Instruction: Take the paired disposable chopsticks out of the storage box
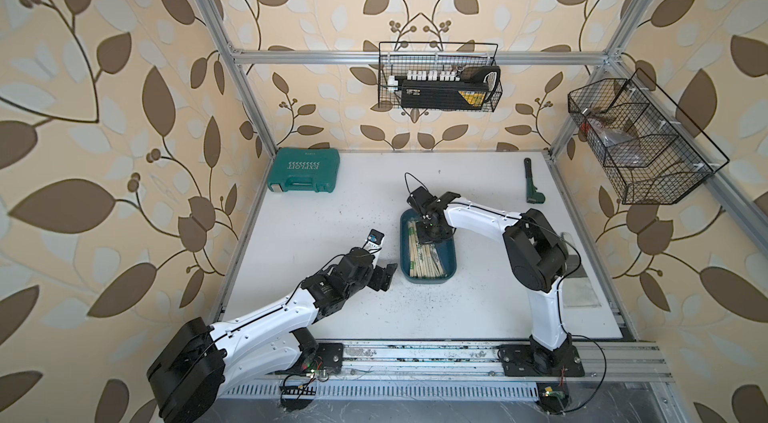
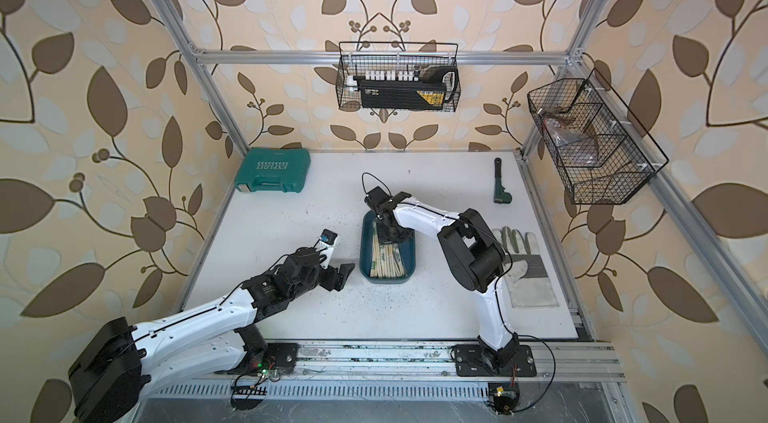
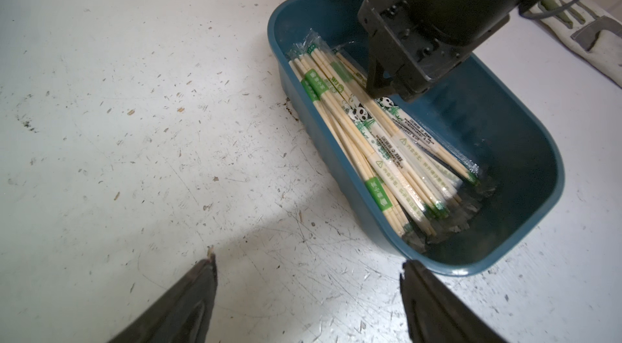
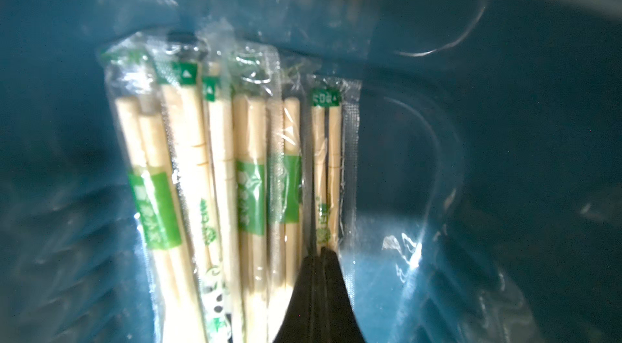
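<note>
Several wrapped pairs of chopsticks point(image 3: 362, 135) lie side by side in a teal storage box point(image 1: 449, 263) at the middle of the table. My right gripper is down inside the box, shut, its fingertips at the rightmost pair in the right wrist view; nothing visible sits between them. Its arm covers the back of the box in both top views. My left gripper stands open just left of the box, above bare table, with nothing between its fingers.
A green case point(image 1: 304, 169) sits at the back left, a green-handled tool point(image 1: 533, 183) at the back right. A glove point(image 2: 528, 279) lies at the right edge. Wire baskets point(image 2: 592, 143) hang on the walls. The table left of the box is clear.
</note>
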